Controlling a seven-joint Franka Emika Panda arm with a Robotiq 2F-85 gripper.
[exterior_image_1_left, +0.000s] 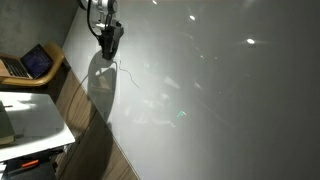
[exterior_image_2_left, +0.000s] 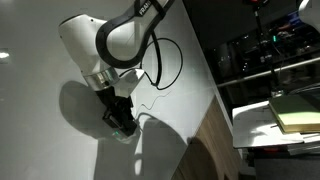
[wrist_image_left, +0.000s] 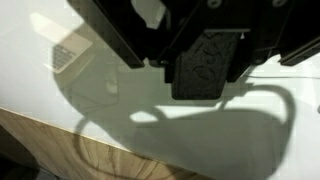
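Observation:
A dark block with a textured face, much like a board eraser, sits between the fingers of my gripper, which is shut on it. In exterior view 2 the gripper is close against a glossy white board; whether the block touches the board cannot be told. A thin dark squiggly line runs on the board beside the gripper, and a small green mark shows farther right. My arm's shadow falls across the board below the gripper.
Wooden trim borders the board. To the left in exterior view 1 are a laptop by an orange-brown chair and a white table. A book-like stack lies on the table. The board's right side is clear of obstacles.

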